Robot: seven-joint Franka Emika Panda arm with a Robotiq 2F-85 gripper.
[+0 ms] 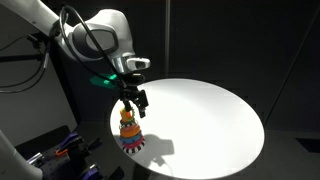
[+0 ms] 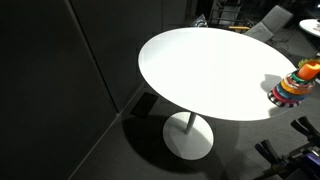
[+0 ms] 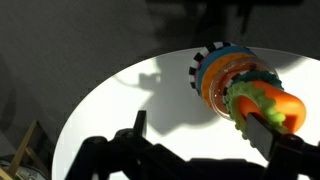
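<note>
A stacked toy of colourful rings (image 1: pixel 131 140) stands upright near the left edge of the white round table. Its base is black-and-white checked, and an orange piece (image 3: pixel 283 105) with green trim sits on top. My gripper is open. Seen from the wrist, the toy's top lies beside the right finger (image 3: pixel 262 135), which overlaps it, while bare table shows between the fingers. In exterior view 1 the gripper (image 1: pixel 136 102) hangs right at the toy's upper part; whether it touches cannot be told. Exterior view 2 shows the toy (image 2: pixel 290 92) at the table's right edge.
Most of the tabletop is bare, with wide free room to the right in exterior view 1. The table's rim runs close to the toy. A single pedestal (image 2: pixel 187 135) carries the table, and a chair (image 2: pixel 270 22) stands beyond it.
</note>
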